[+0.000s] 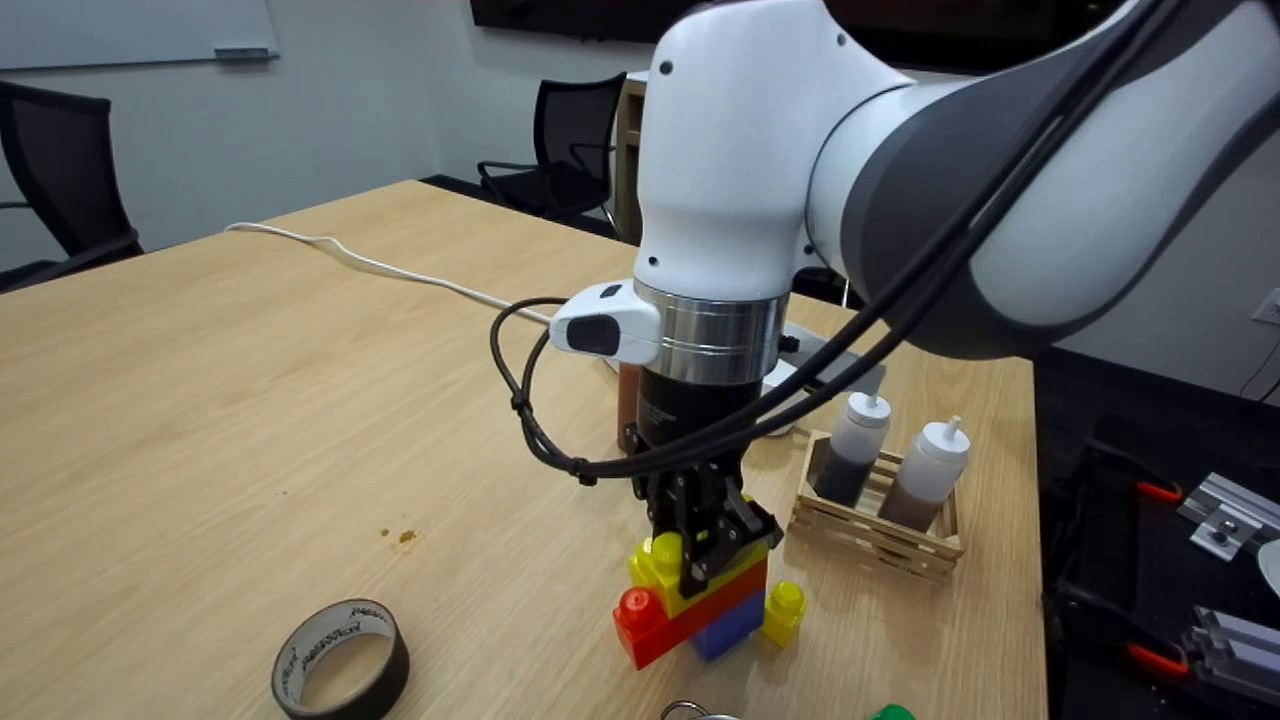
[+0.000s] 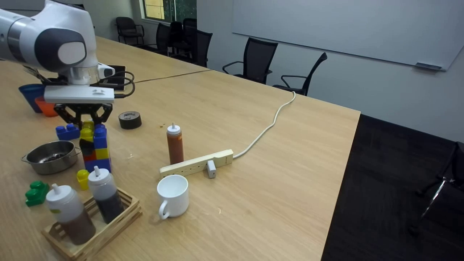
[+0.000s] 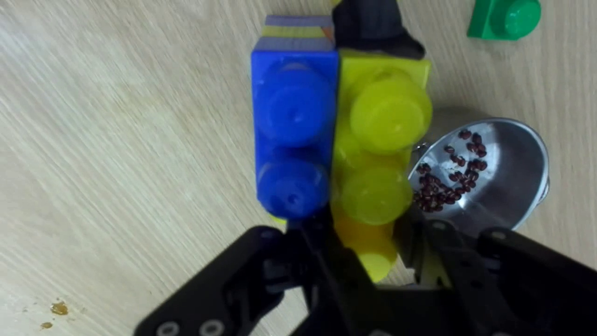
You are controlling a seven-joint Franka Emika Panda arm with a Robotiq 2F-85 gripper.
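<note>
A stack of toy bricks in yellow, red and blue [image 1: 720,588] hangs or stands below the arm; whether its base touches the table, I cannot tell. My gripper is shut on the yellow brick [image 3: 386,112] at the top of this stack. Beside that brick is a blue brick [image 3: 294,106], part of the same stack. In exterior view 1 a red brick [image 1: 642,618] juts out at the lower left. A separate small yellow brick [image 2: 83,179] is on the table close to the stack.
A steel pot [image 2: 51,156] with dark beans stands beside the stack. Nearby are a green brick [image 2: 37,193], a blue brick [image 2: 67,132], a wooden crate [image 1: 888,546] with two bottles, and a tape roll [image 1: 339,660]. The table's left side is clear except for a tape roll and a white cable in exterior view 1.
</note>
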